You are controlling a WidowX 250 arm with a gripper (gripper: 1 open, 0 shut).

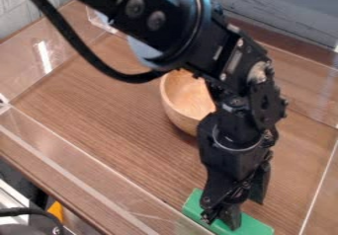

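Note:
My black gripper (pixel 227 211) points down at the lower right, its fingertips low over a green flat object (pixel 248 226) lying near the front wall of the wooden tray. The fingers overlap the green piece, and whether they grip it or how far apart they stand is unclear. A tan bowl (pixel 179 103) sits behind the arm, partly hidden by it.
The wooden floor (pixel 106 120) is clear at the left. Transparent walls edge the tray, the near one running diagonally along the lower left. Outside it at lower left are cables and a small yellow item (pixel 55 210).

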